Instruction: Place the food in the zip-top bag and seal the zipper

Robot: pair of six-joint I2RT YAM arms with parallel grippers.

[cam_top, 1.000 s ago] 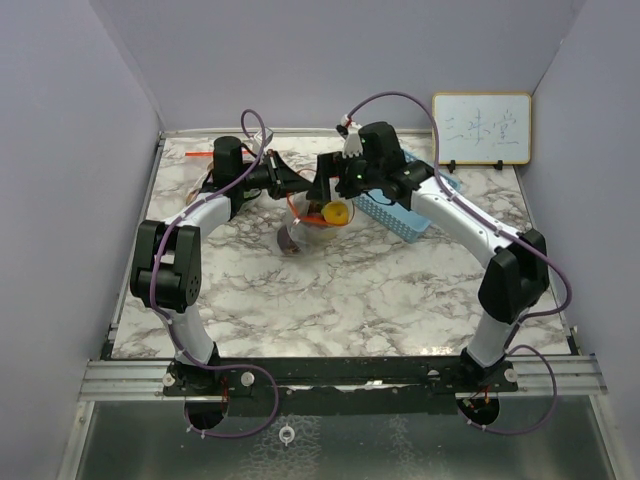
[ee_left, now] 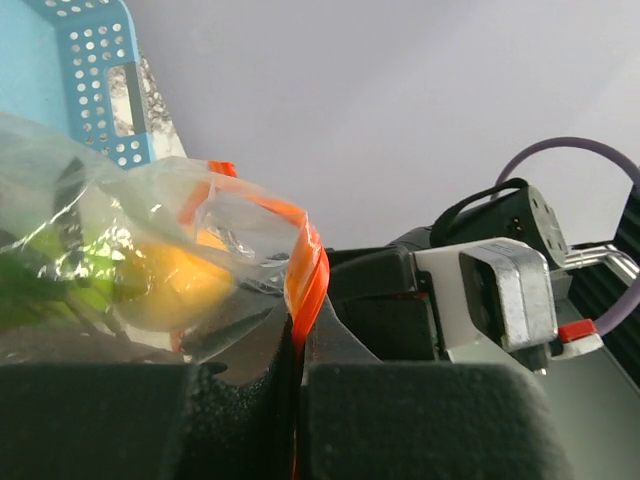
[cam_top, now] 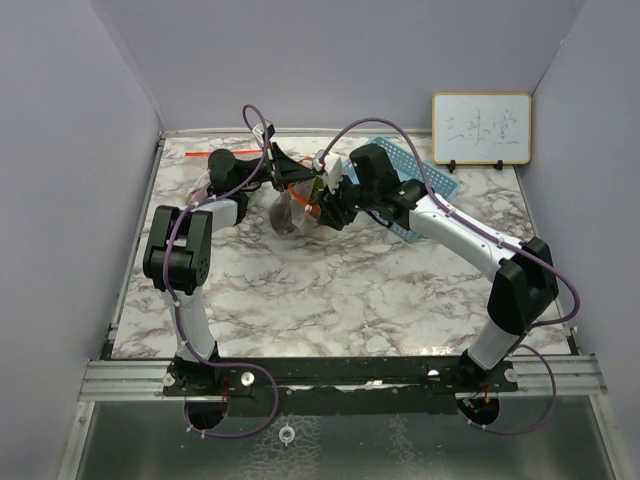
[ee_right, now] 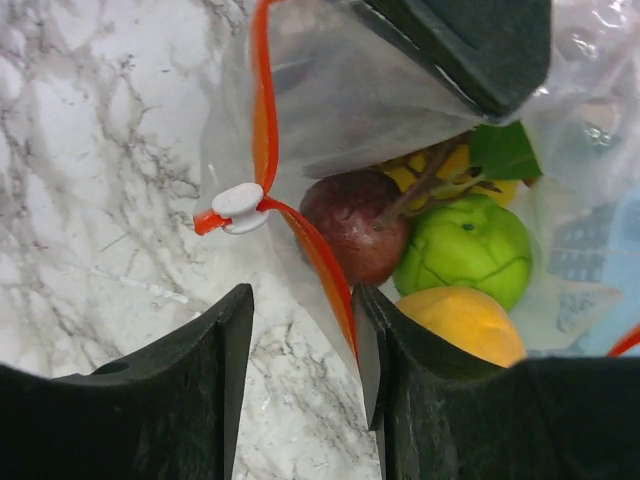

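Observation:
The zip bag (cam_top: 285,215) holds a dark red fruit (ee_right: 355,225), a green apple (ee_right: 465,250), a yellow fruit (ee_right: 460,325) and leafy food. My left gripper is shut on the bag's orange-edged rim, holding it up at the back left. My right gripper is part open over the bag's front rim, its fingertips either side of a clear strip of bag and table, near the orange zipper strip. The white slider (ee_right: 238,205) sits on that strip, above and left of my right fingertips.
A blue perforated basket (cam_top: 400,165) lies behind and right of the bag. A whiteboard (cam_top: 481,128) stands at the back right. The front of the marble table (cam_top: 330,310) is clear.
My right gripper has come forward and down from over the bag's middle toward its front rim. The left gripper has stayed nearly in place.

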